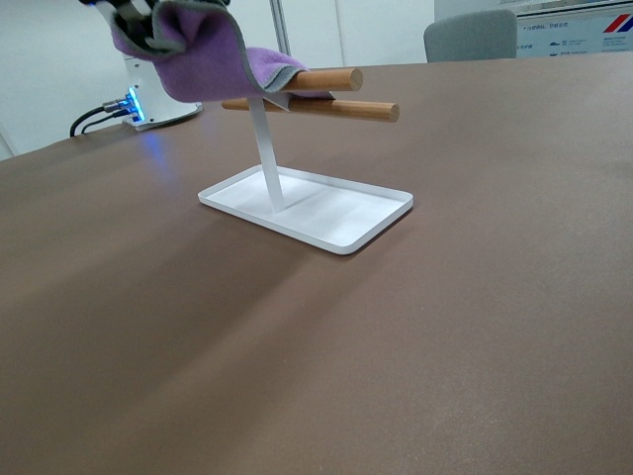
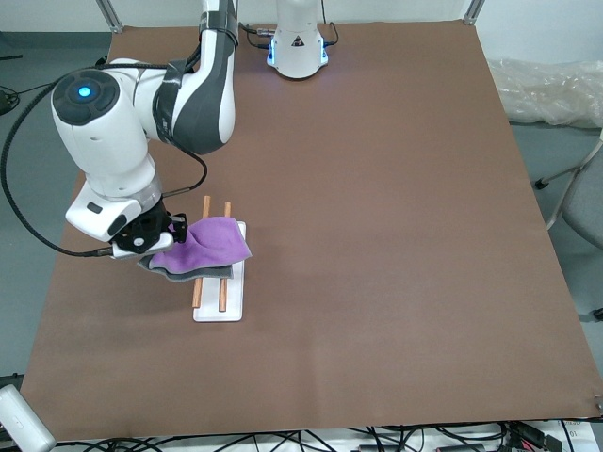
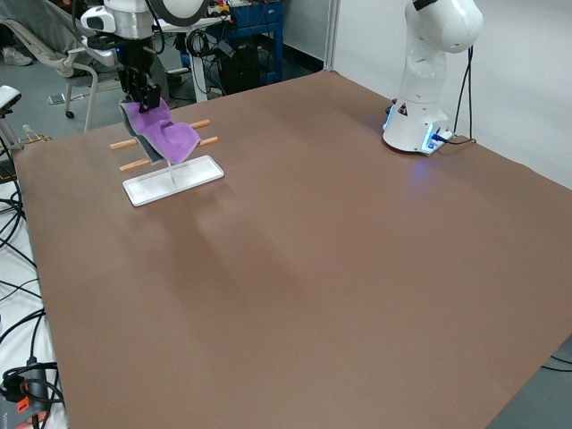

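A purple towel with grey edging [image 2: 203,245] lies draped over two wooden bars of a white stand, whose white tray [image 1: 346,213] rests on the brown table. My gripper [image 3: 143,100] is at the towel's far end above the stand, in the top view at the upper left edge among the grey fold. In the left view it is mostly hidden under the arm's head. Whether it is shut on the towel I cannot tell. The wooden bars [image 1: 336,109] stick out past the towel.
My white arm base [image 3: 420,125] stands at the table's edge with cables. The brown tabletop [image 2: 377,235] is otherwise clear. Cables crowd the floor and strip along one edge.
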